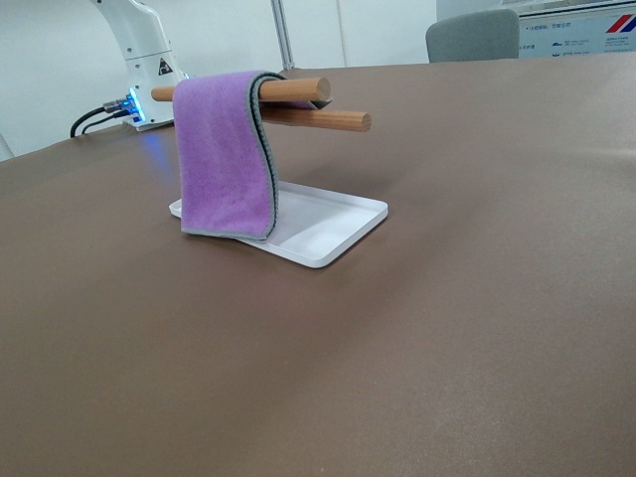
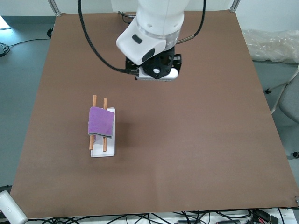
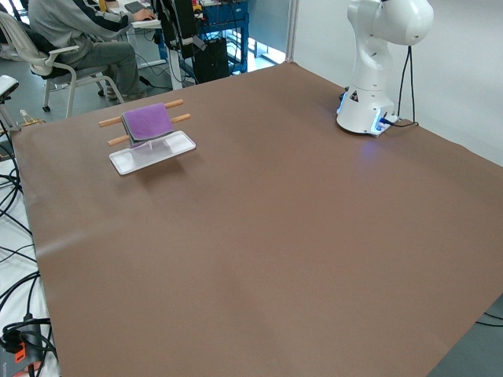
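A purple towel (image 2: 100,122) (image 1: 225,154) (image 3: 147,122) with a grey edge hangs over two horizontal wooden rods (image 1: 338,120) above a white tray (image 2: 103,151) (image 1: 328,224) (image 3: 154,159), left of the table's middle in the left view. My gripper (image 2: 156,73) is high in the left view, behind and to the right of the rack, apart from the towel; its fingers are hidden beneath the wrist.
The brown table (image 2: 196,140) is clear around the rack and over its right and front parts. The arm's base (image 3: 364,110) stands at the back edge by a white wall. Cables lie beyond the table's edge.
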